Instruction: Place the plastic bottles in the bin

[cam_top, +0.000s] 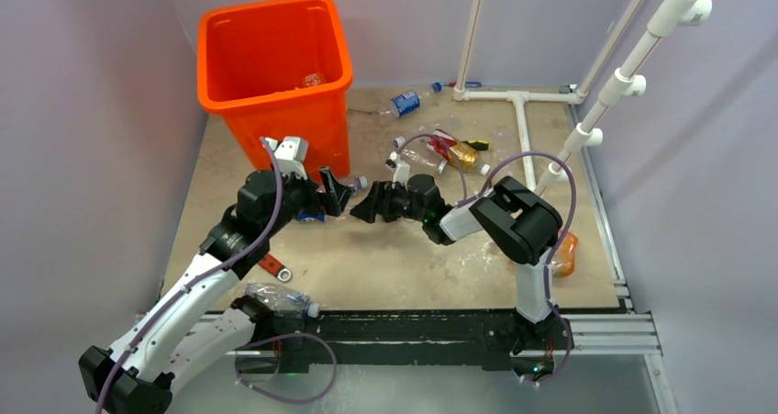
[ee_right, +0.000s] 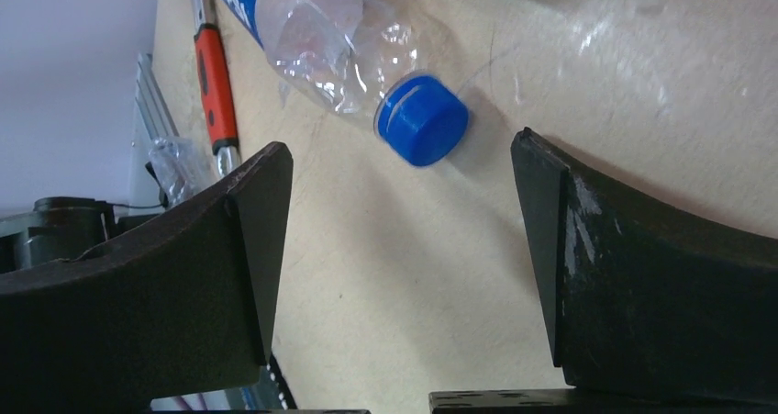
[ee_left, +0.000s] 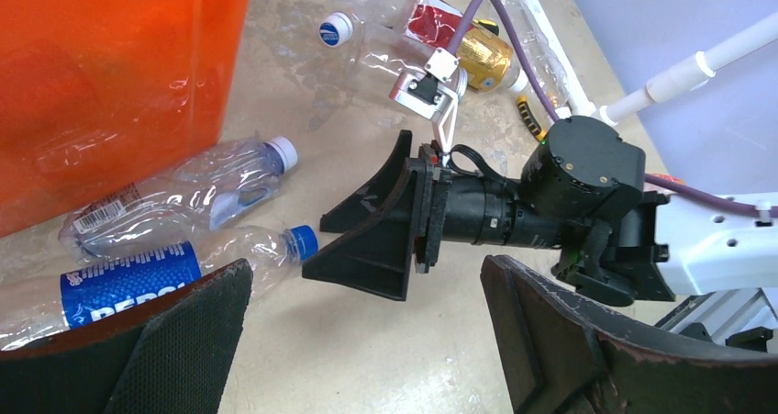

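Observation:
The orange bin (cam_top: 273,56) stands at back left, some clear plastic inside. My left gripper (cam_top: 332,189) is open beside it, above a clear bottle (ee_left: 174,198) and a blue-label Pepsi bottle (ee_left: 128,285). My right gripper (cam_top: 362,203) is open, low over the tabletop, with the Pepsi bottle's blue cap (ee_right: 422,120) just in front of and between its fingertips. More bottles lie at the back: a blue-label one (cam_top: 405,102) and a cluster (cam_top: 422,157) with a red-and-gold one. Another clear bottle (cam_top: 275,299) lies at the front left.
A white pipe frame (cam_top: 521,129) stands along the back and right. A red-handled tool (cam_top: 273,265) lies front left, an orange object (cam_top: 565,253) at the right. The front middle of the table (cam_top: 413,281) is clear.

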